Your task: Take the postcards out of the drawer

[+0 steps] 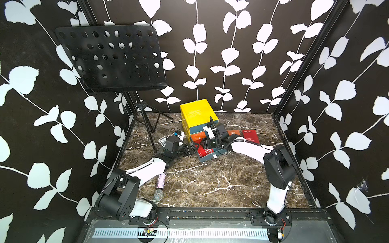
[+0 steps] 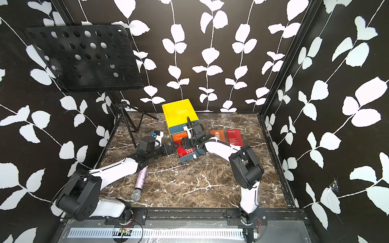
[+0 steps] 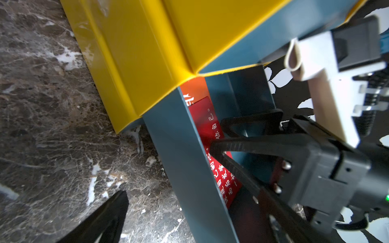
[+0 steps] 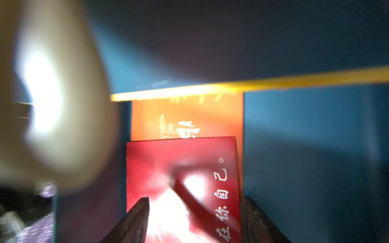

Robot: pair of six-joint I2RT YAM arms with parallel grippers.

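Note:
A yellow box [image 1: 198, 110] stands at the back with its blue drawer [image 3: 182, 162] pulled out toward the front. In the drawer lies a red postcard [image 4: 182, 162] with white writing, partly over an orange postcard [image 4: 218, 117]. My right gripper is open over the drawer, its fingertips at the red card's left and right edges; nothing shows gripped. Open as well, my left gripper has the drawer's side wall between its blurred fingers; whether they touch it I cannot tell.
To the right of the drawer, an orange card [image 2: 218, 134] and a red card [image 2: 234, 137] lie on the marble table. A microphone [image 1: 159, 188] lies at front left. A black music stand [image 1: 111, 58] rises at back left. The front middle is clear.

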